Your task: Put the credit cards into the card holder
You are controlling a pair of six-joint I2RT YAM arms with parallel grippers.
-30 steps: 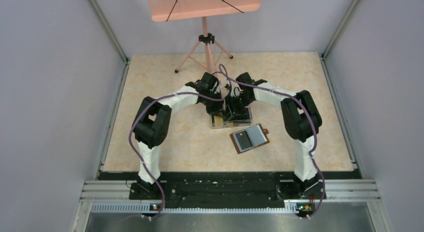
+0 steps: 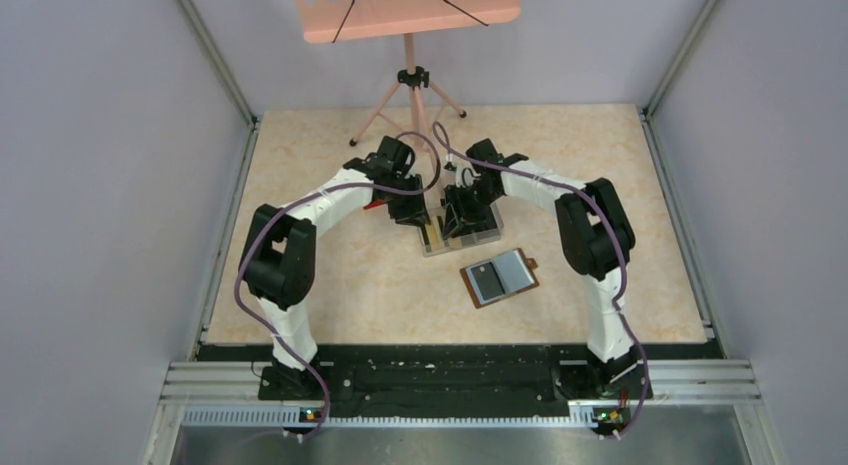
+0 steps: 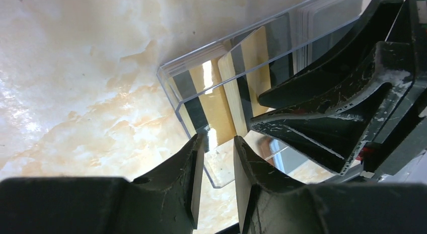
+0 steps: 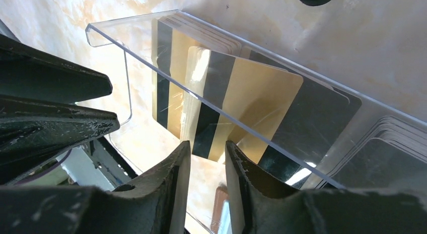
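Observation:
A clear acrylic holder with gold-and-black and dark cards lies at the table's middle. In the left wrist view, gold cards lean in its left part. My left gripper is open above that end, nothing between its fingers. In the right wrist view, a gold-and-black card lies among darker cards. My right gripper is part open over the gold cards' lower edge; whether a card edge sits between its fingers is unclear. Its fingers also show beside the cards in the left wrist view.
A grey pad on a brown board lies in front of the holder. A pink stand is behind. Both table sides are clear, and the two grippers are close together.
My left arm has moved left, away from the right gripper. The right gripper has shifted slightly, and the holder looks a little askew compared with before.

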